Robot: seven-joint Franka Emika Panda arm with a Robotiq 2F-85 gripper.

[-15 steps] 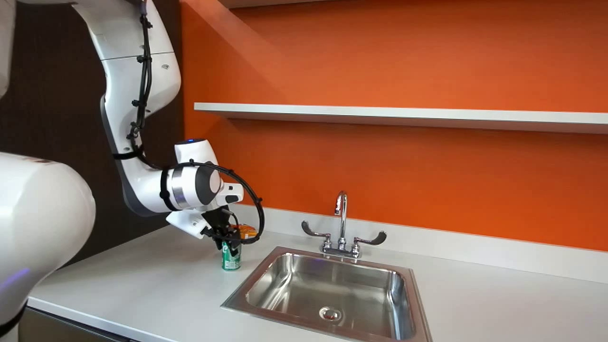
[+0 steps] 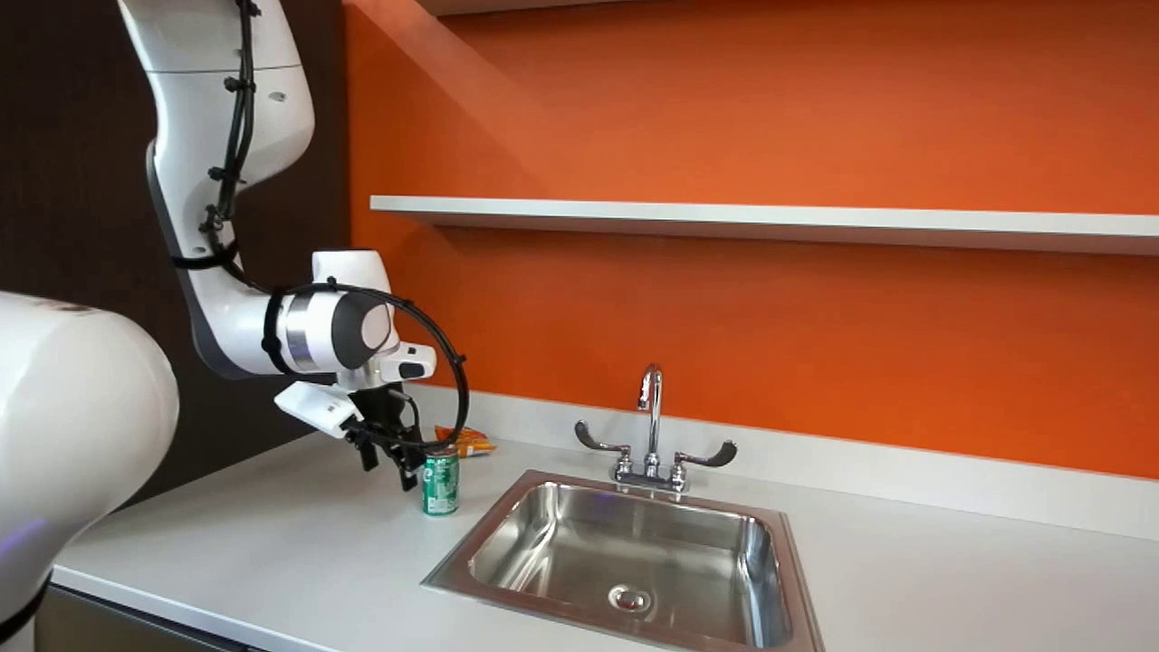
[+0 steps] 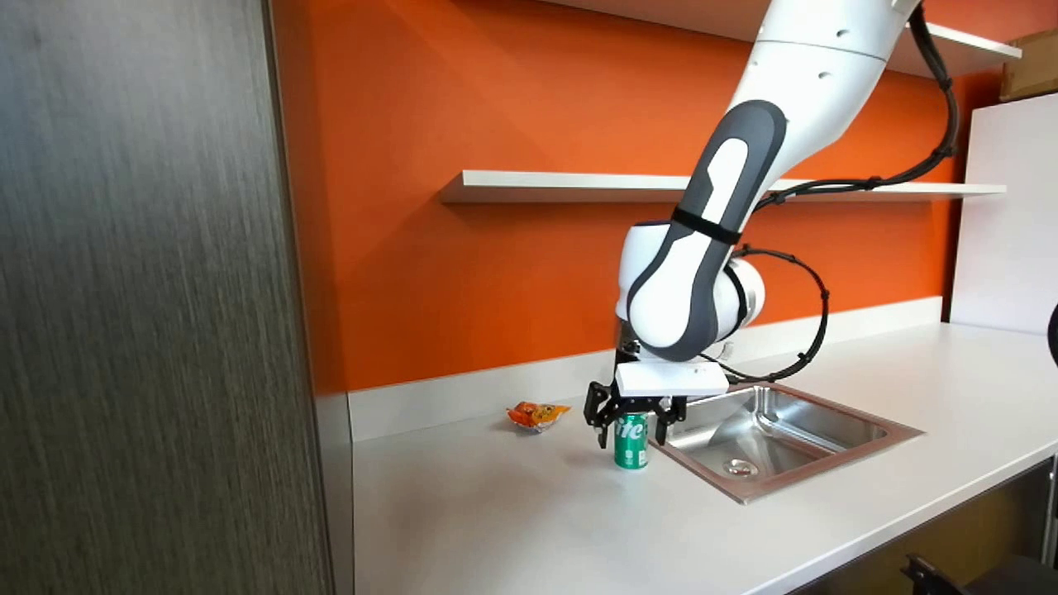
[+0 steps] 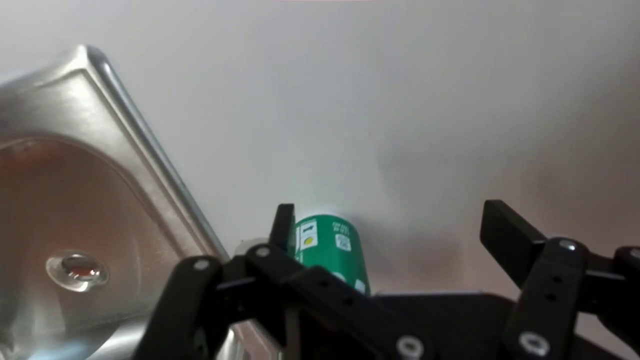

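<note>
A green soda can (image 2: 441, 484) stands upright on the white counter, left of the sink. In exterior view 1 my gripper (image 2: 387, 472) hangs beside the can, a little above the counter. Exterior view 2 shows the can (image 3: 631, 443) below and behind the gripper (image 3: 634, 442), nearer its right finger. My fingers are wide apart in the wrist view, where the gripper has nothing held. There the can (image 4: 331, 243) shows next to the left finger, its lower part hidden by the gripper body; whether they touch I cannot tell.
The steel sink (image 2: 767, 567) with its faucet (image 2: 652, 424) lies to the right of the can. An orange snack bag (image 3: 536, 415) rests near the back wall. A white shelf (image 2: 761, 217) runs above. Counter (image 3: 446, 516) in front and to the left is clear.
My arm and gripper have moved left and slightly up in exterior view 1, uncovering more of the can. The can stands in the same spot.
</note>
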